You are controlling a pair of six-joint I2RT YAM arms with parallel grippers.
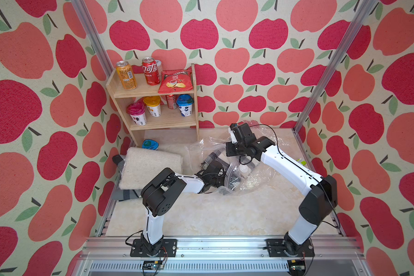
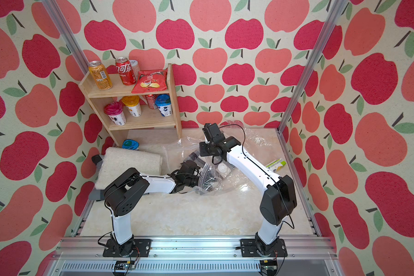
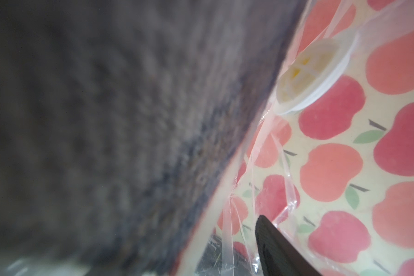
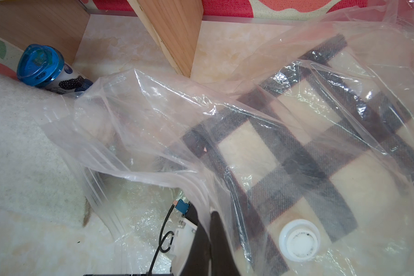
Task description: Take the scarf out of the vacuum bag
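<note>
The clear vacuum bag (image 4: 138,105) lies across the middle of the table with the grey-and-cream checked scarf (image 4: 303,156) inside. Its white valve (image 4: 299,240) shows near the scarf's lower edge. My right gripper is shut on the bag's plastic near its lifted mouth. From the left, my left gripper (image 1: 224,178) reaches in at the opening, low by the scarf. In the left wrist view, blurred scarf fabric (image 3: 124,115) fills most of the picture; one dark finger (image 3: 280,250) shows beside it, and the other is hidden.
A white fleecy item (image 1: 151,168) on dark cloth lies at the left. Behind it stands a wooden shelf (image 1: 151,120) with cans, cups and chips. A blue-lidded cup (image 4: 43,66) lies near the shelf's foot. The table's front is clear.
</note>
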